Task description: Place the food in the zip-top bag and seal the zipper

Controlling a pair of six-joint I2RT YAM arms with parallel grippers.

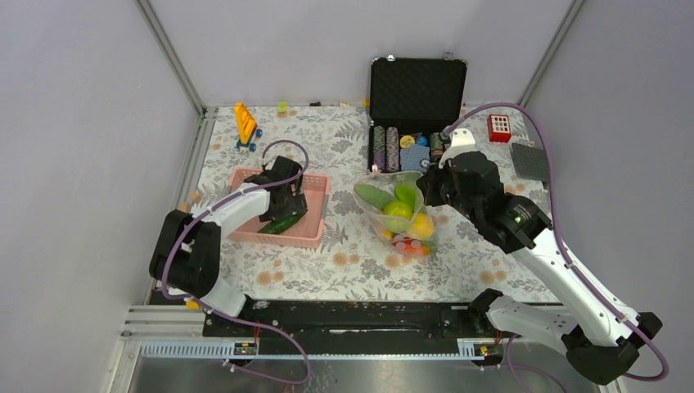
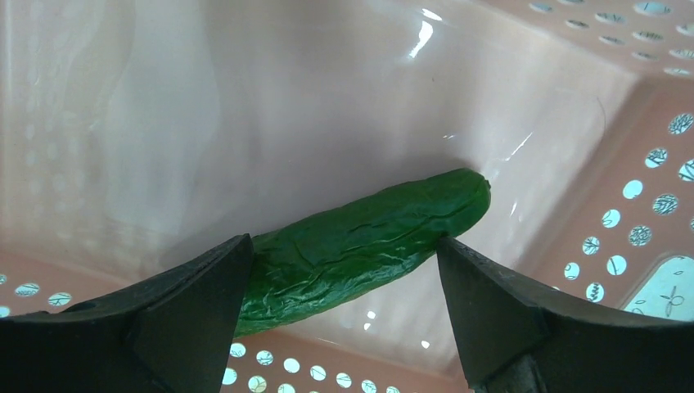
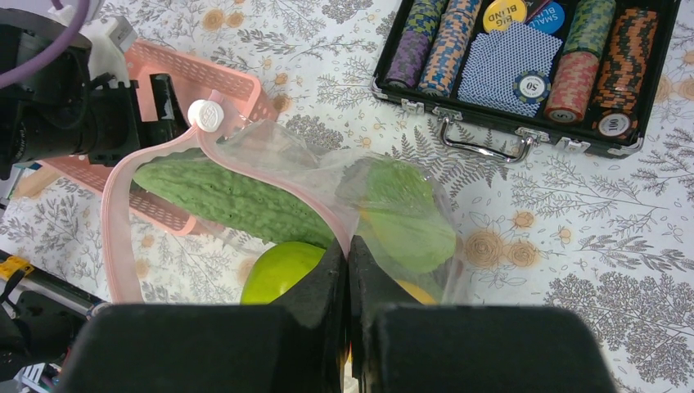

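Observation:
A dark green cucumber [image 2: 360, 246] lies in the pink basket [image 1: 315, 229]. My left gripper is open over it, fingertips at either side of its body. The clear zip bag [image 1: 385, 213] stands right of the basket, holding a pale green long vegetable [image 3: 229, 196], green and yellow round fruits and red items. My right gripper is shut at the bag's rim, where the pink zipper strip with its white slider [image 3: 205, 115] runs down to its fingertips; the bag's top is open.
An open case of poker chips [image 1: 417, 90] stands behind the bag. A yellow toy [image 1: 244, 123] is at back left, a red box [image 1: 499, 128] and dark pad [image 1: 530, 162] at right. Table front centre is clear.

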